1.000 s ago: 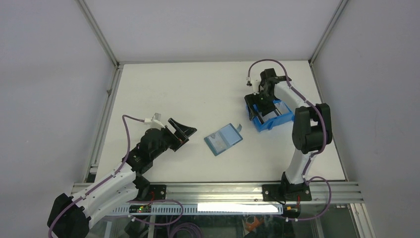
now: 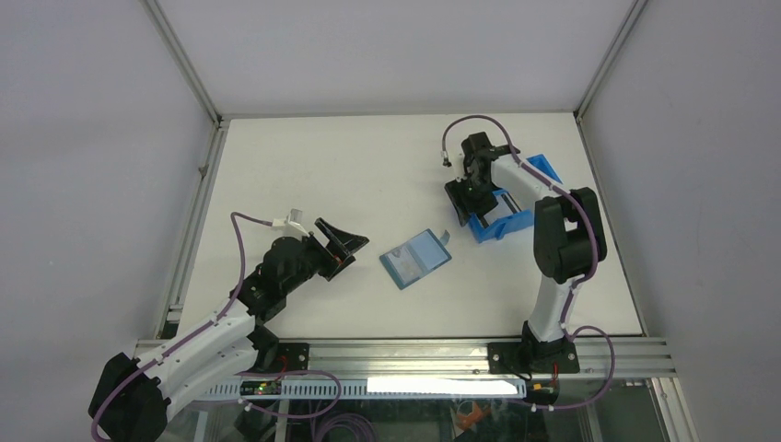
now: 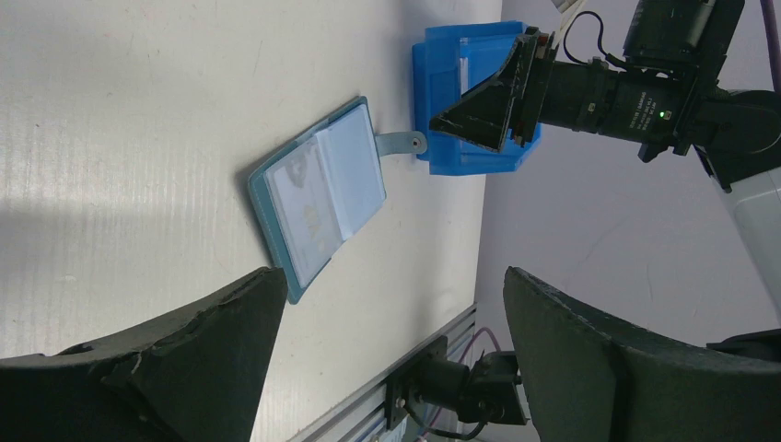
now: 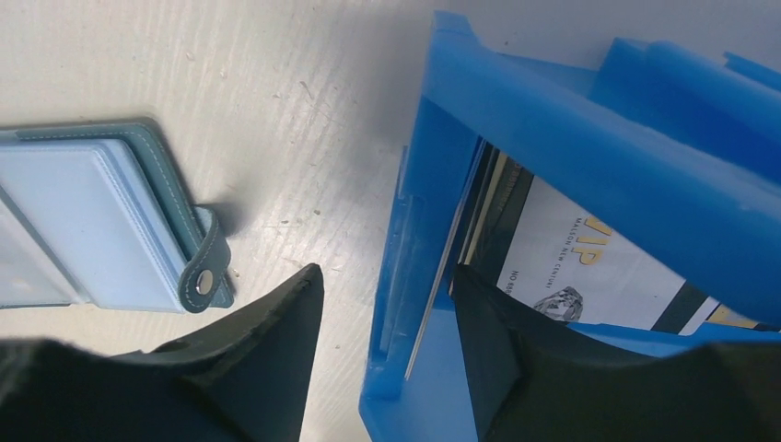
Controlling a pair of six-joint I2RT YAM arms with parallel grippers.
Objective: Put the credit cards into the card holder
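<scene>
In the top view the teal card holder (image 2: pixel 416 259) lies open mid-table, its clear sleeves showing and its snap strap (image 4: pixel 204 276) pointing toward the tray. The blue tray (image 2: pixel 505 226) holds the cards; a white "VIP" card (image 4: pixel 589 262) lies flat on others. A thin pale edge (image 4: pixel 448 244), perhaps an upright card, runs along the tray's left wall. My right gripper is part open, one finger outside that wall and the other on its inner side; I see no clear grip. My left gripper (image 2: pixel 360 250) stands open and empty, left of the holder.
The tray's raised blue rim (image 4: pixel 589 129) crosses above the cards in the right wrist view. Bare white table (image 2: pixel 322 166) spreads over the back and left. A metal rail (image 2: pixel 414 350) borders the front.
The right gripper has shifted left across the tray to its left wall. The left arm has moved very slightly; holder and tray stay in place.
</scene>
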